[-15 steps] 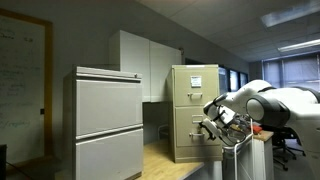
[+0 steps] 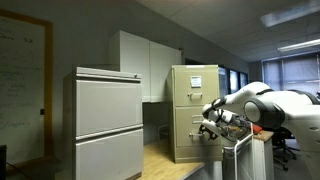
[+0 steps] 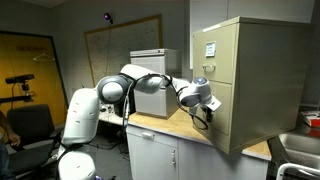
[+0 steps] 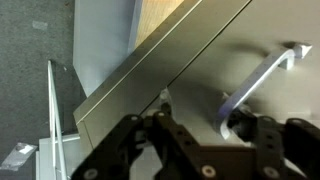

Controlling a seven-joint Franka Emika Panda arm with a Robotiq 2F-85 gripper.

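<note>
A tall beige filing cabinet (image 2: 196,85) stands on the wooden counter, its drawers closed as far as I can see. My gripper is at the front of one of its lower drawers, close to the metal drawer handle (image 4: 262,78). The fingers stand apart, one fingertip (image 4: 165,98) near the drawer face to the left of the handle. The other finger is by the handle's near end, and whether it touches the handle is hard to tell. In exterior view 2 the gripper (image 3: 212,108) reaches the cabinet's front from the left.
A white two-drawer cabinet (image 2: 107,125) stands across the wooden counter (image 2: 160,158), with bare counter between. White cupboards (image 2: 145,60) hang above. Below the counter in exterior view 2 is a grey base cabinet (image 3: 200,160). A wire rack (image 3: 298,172) is at the right.
The arm's wrist has shifted slightly toward the filing cabinet's front. The drawers look unchanged.
</note>
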